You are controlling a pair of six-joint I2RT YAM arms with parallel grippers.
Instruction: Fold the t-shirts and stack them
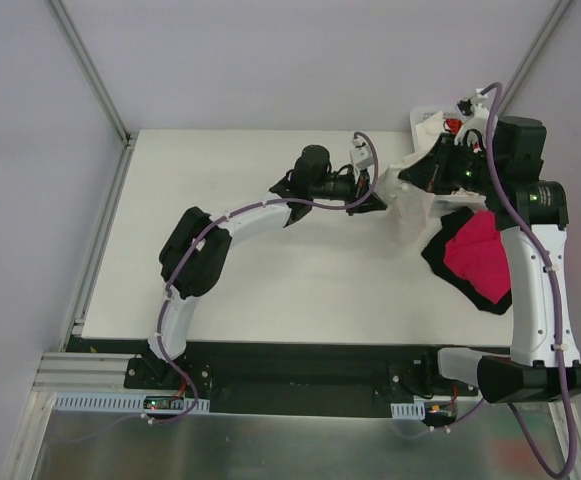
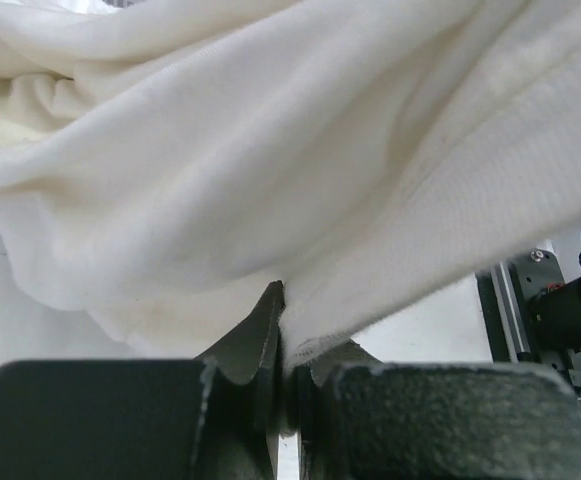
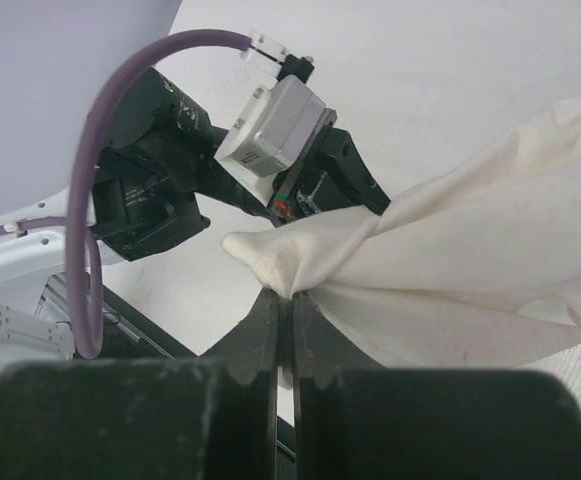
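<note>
A cream T-shirt [image 1: 405, 210] hangs between my grippers right of the table's middle. My right gripper is shut on a bunched edge of it, lifted in the air. My left gripper is shut on the same cloth, which runs up from between its fingers and fills much of the left wrist view. Below on the right lies a red cloth [image 1: 475, 255] on a black one [image 1: 445, 275].
A white bin [image 1: 425, 113] with cloths in it stands at the back right, partly behind my right arm. The left and front of the white table [image 1: 170, 250] are clear.
</note>
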